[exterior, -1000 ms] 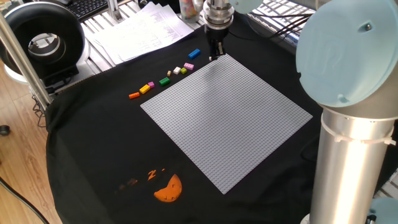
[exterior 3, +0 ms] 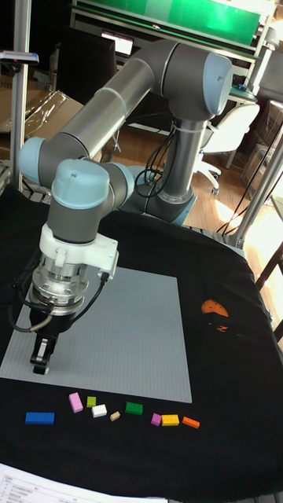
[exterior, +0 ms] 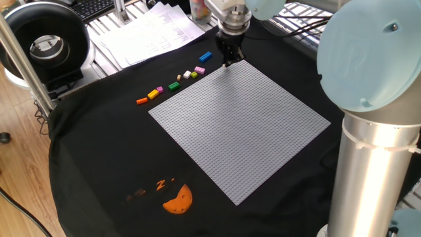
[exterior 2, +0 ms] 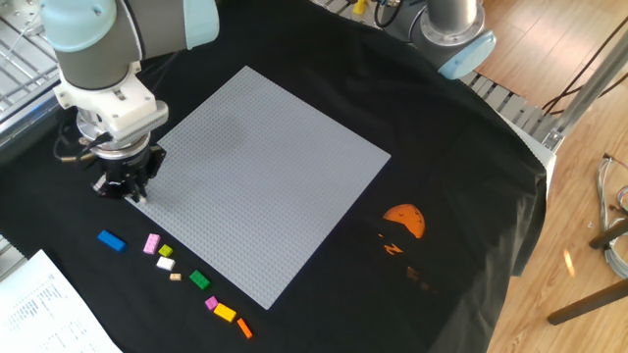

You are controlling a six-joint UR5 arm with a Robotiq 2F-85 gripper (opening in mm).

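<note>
My black gripper (exterior: 228, 61) points down at one corner of the grey studded baseplate (exterior: 240, 131), close to its surface. A small pale spot shows at its tip in exterior views 1 and 2, too small to tell whether it is a fingertip or a held piece. In exterior view 3 the gripper (exterior 3: 42, 362) is over the plate's near left part, and how far its fingers stand apart cannot be made out. Loose bricks lie on the black cloth beside the plate: blue (exterior 3: 39, 417), pink (exterior 3: 76, 402), lime (exterior 3: 91, 402), white (exterior 3: 100, 411), green (exterior 3: 134, 408), yellow (exterior 3: 170, 420) and orange (exterior 3: 192, 422).
A small tan brick (exterior 3: 115, 416) and a purple one (exterior 3: 156, 419) lie in the same row. No bricks are visible on the plate. Paper sheets (exterior: 148, 36) lie beyond the bricks. Black cloth with an orange print (exterior: 178, 199) is clear of objects on the opposite side.
My gripper has shifted slightly and its tip sits a little lower in exterior view 1. The bricks and the baseplate have not moved.
</note>
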